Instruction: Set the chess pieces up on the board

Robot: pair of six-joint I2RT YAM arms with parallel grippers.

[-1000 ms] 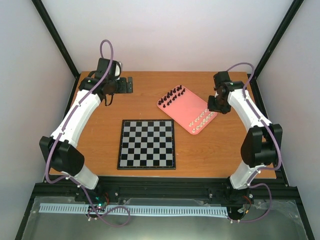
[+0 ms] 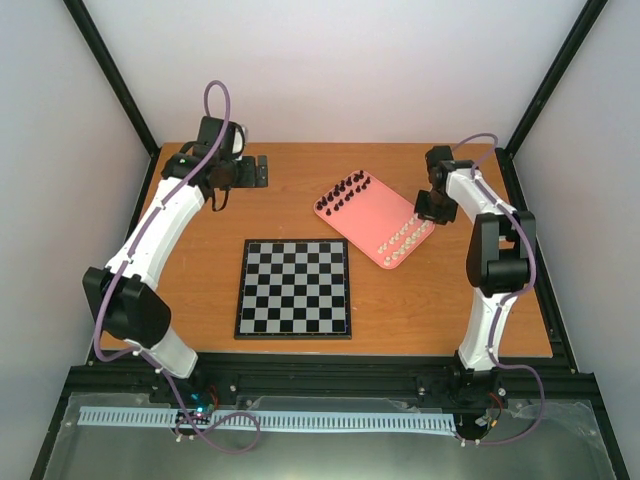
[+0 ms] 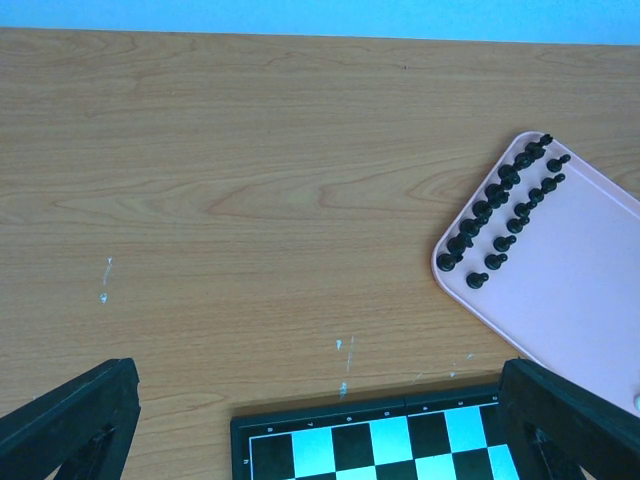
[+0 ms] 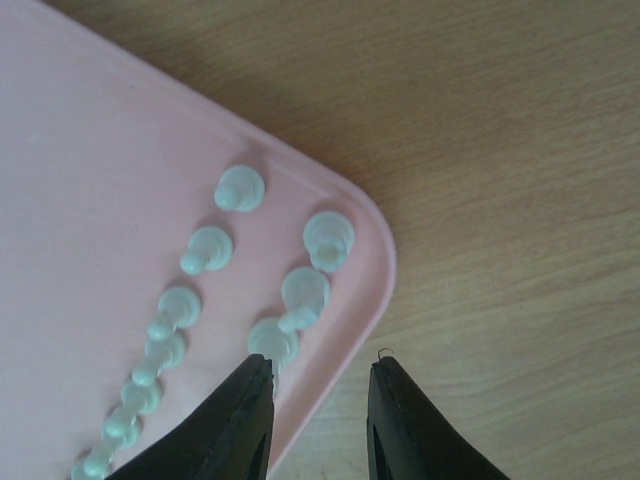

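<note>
A pink tray (image 2: 371, 215) holds black pieces (image 2: 343, 192) at its upper left and white pieces (image 2: 405, 237) along its right end. The empty chessboard (image 2: 293, 288) lies left of it. My right gripper (image 2: 432, 214) is over the tray's right end, just beside white pieces near the rim, its fingers apart with nothing seen between them except tray and rim. My left gripper (image 2: 250, 171) hangs over the table above and left of the board, open and empty.
Bare wooden table (image 2: 200, 290) surrounds board and tray. Walls stand at the back and both sides, with a dark frame along the edges.
The right arm's elbow has shifted inward and its gripper slightly right and up in the top view. The left arm has barely moved.
</note>
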